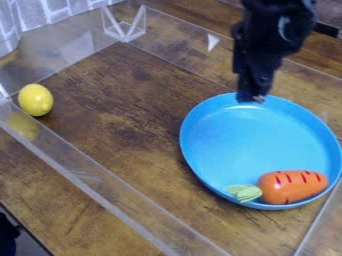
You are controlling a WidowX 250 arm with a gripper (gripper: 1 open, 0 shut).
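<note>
The black gripper (251,88) hangs high above the back left part of a blue plate (234,140), blurred, so how far its fingers are apart is hard to see. A toy carrot (291,186) with a pale green top lies on the front right of the plate. A yellow lemon or egg-shaped object (36,99) rests on the wooden surface at the left, away from the gripper.
Clear plastic walls (127,200) edge the wooden table (120,130) along the left and front. The middle left of the wood is bare except for the yellow lemon. A white fabric-like item is at the top left corner.
</note>
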